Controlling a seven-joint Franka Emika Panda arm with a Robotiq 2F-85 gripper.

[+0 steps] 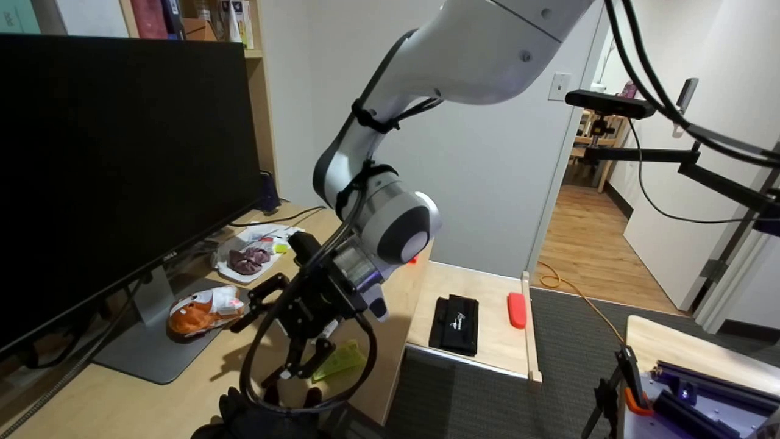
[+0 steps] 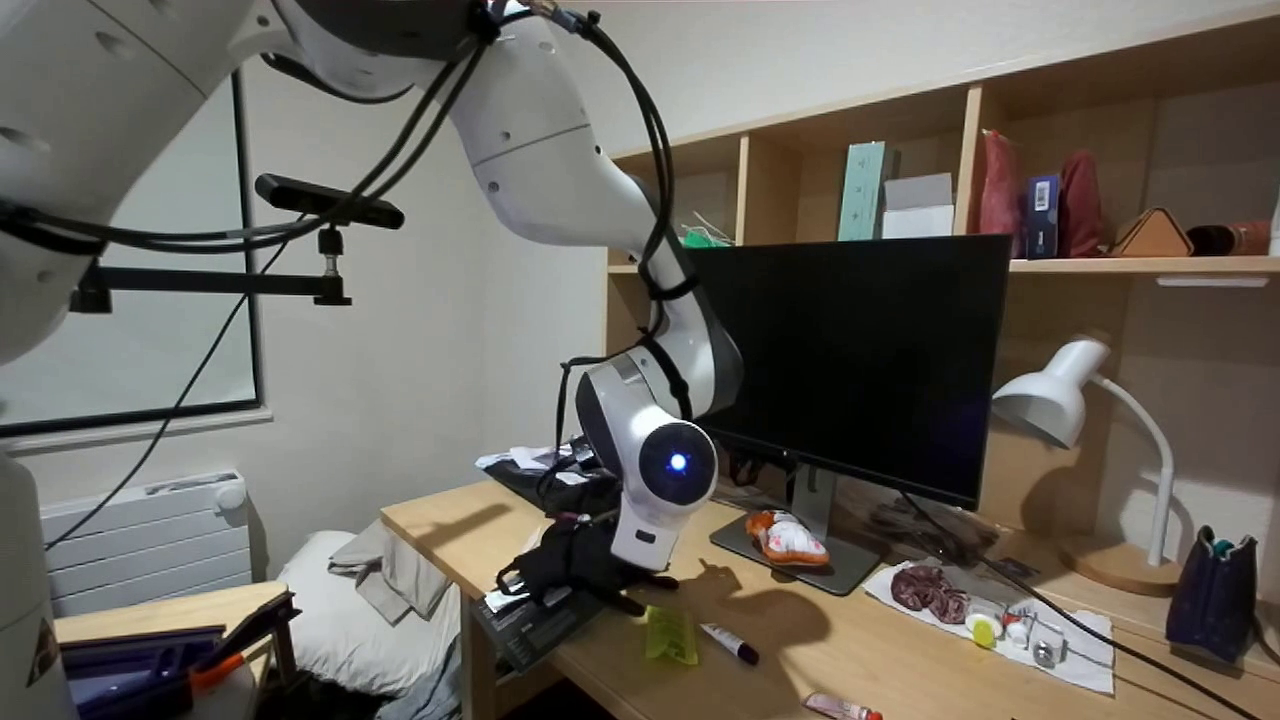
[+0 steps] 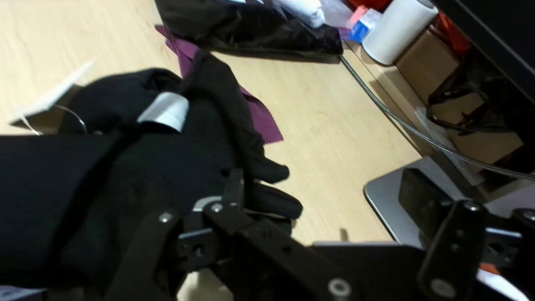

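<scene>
My gripper stands wide open above the desk, and its gap shows black glove fingertips, bare wood and the edge of the monitor stand. In exterior view 1, the gripper tilts down and left, close over a black glove. The wrist view has the same black glove lying with its fingers toward the open gripper; the left finger overlaps it in the picture, but whether they touch I cannot tell. A purple cloth peeks from under the glove. Exterior view 2 blends the glove with the dark gripper parts.
A monitor stands behind, with an orange-and-white packet on its base. A yellow-green item and a marker lie on the desk. A white tray holds small things.
</scene>
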